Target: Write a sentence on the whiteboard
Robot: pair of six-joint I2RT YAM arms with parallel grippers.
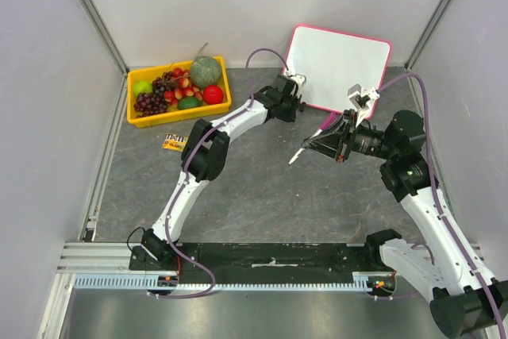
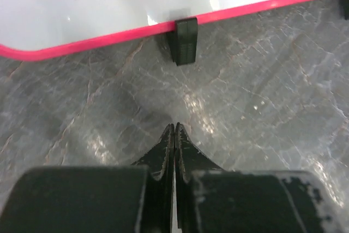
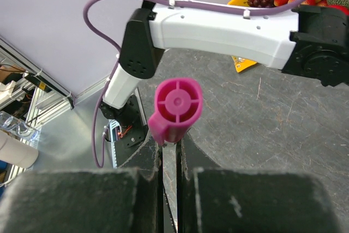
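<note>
The whiteboard (image 1: pixel 337 65) with its pink-red frame leans at the back right. On its lower edge, a black clip-like block (image 2: pixel 185 42) fills the upper middle of the left wrist view. My left gripper is shut with nothing between its fingers, and the block lies beyond its tips, apart from them. A marker with a magenta end (image 3: pixel 178 105) and a white body (image 1: pixel 297 156) is held in my right gripper, which is shut on it. From above, that marker points down and left over the bare table.
A yellow basket (image 1: pixel 143 121) of fruit stands at the back left, with a yellow packet (image 1: pixel 175 142) in front of it. Another dark block (image 2: pixel 344 6) shows at the board's edge. The grey tabletop (image 1: pixel 262 196) is clear in the middle.
</note>
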